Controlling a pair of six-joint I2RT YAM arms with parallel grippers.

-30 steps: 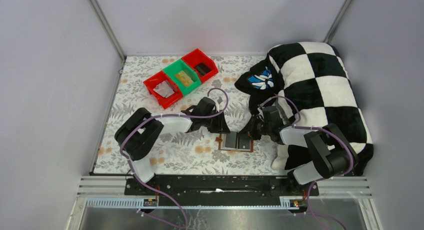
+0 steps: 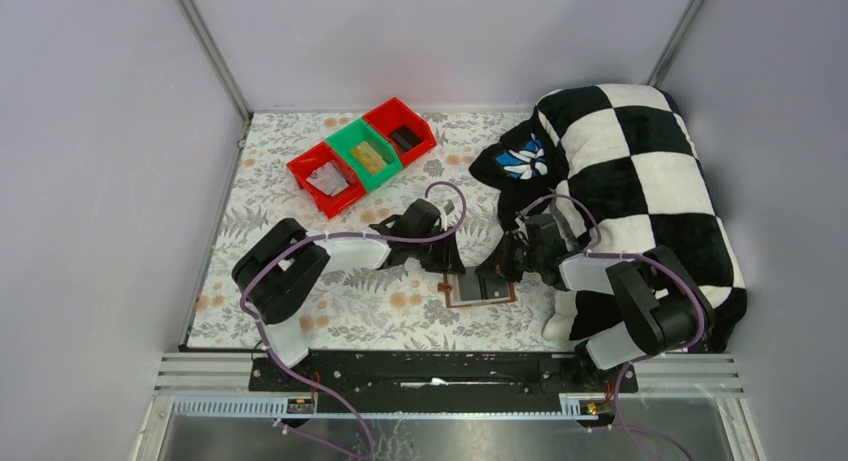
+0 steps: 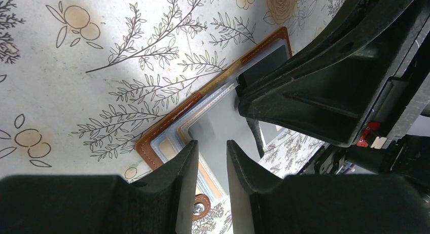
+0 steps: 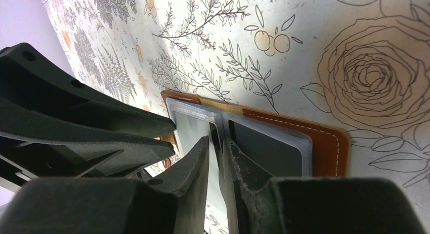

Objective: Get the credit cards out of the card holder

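Note:
An open brown leather card holder (image 2: 480, 301) lies on the patterned table at the front centre, with clear sleeves holding grey and dark cards (image 3: 218, 137). My left gripper is low over the holder's stitched sleeve edge, fingertips slightly apart. My right gripper is at the inner edge of a grey card's sleeve, fingertips close together; whether anything is between them is unclear. In each wrist view the other gripper's dark body hides part of the holder.
Red and green bins (image 2: 362, 151) with items stand at the back left. A checkered cushion (image 2: 665, 181) and dark cloth fill the right side. The table's left part is otherwise clear.
The card holder and left gripper have moved slightly right and toward the front since about a second ago. The right gripper has stayed nearly still.

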